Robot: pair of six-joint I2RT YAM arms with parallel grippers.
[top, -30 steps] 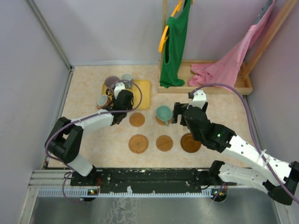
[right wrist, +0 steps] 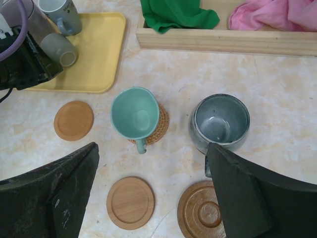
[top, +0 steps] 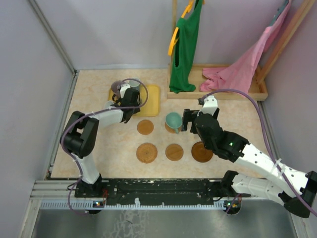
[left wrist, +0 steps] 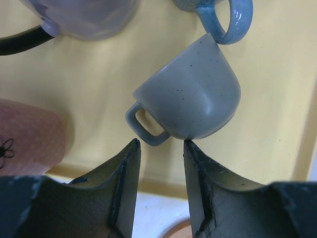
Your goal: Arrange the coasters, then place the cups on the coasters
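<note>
A grey cup (left wrist: 193,89) lies on its side in the yellow tray (right wrist: 106,49). In the left wrist view its handle points toward my left gripper, whose fingers are apart on either side of the handle end; whether they touch it cannot be told. A green cup (right wrist: 134,111) stands upright on a woven coaster (right wrist: 161,126). To its right, a dark grey cup (right wrist: 221,119) sits on the bare table, behind a dark wooden coaster (right wrist: 198,206). Above these hovers my right gripper, open and empty.
Other cups crowd the tray: a purple one (left wrist: 94,17), a blue-grey one (left wrist: 225,20) and a pinkish one (left wrist: 29,136). Bare coasters (top: 145,127) (top: 147,152) (top: 174,152) lie in front. A wooden rack (top: 257,91) with green and pink cloths stands behind.
My left arm has moved down and farther back over the tray, so its gripper now covers more of the cups. The right arm has stayed still.
</note>
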